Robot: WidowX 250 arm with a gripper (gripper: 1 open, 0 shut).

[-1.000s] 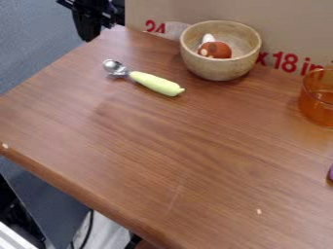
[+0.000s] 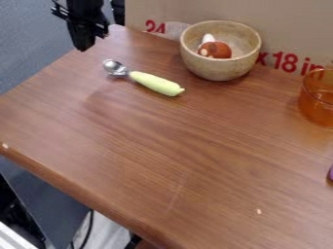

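Observation:
My black gripper hangs at the top left, over the far left edge of the table, apart from the things on it; whether it is open or shut is hard to make out. An ice cream scoop with a pale yellow-green handle lies on the wooden table. A light wooden bowl holds a brown-orange round item and a white one behind it.
An orange translucent cup stands at the right, and a small purple object is cut off at the right edge. A cardboard panel stands behind the bowl. The table's middle and front are clear.
The gripper has shifted very slightly at the top left, a little downward; the objects on the table are unmoved.

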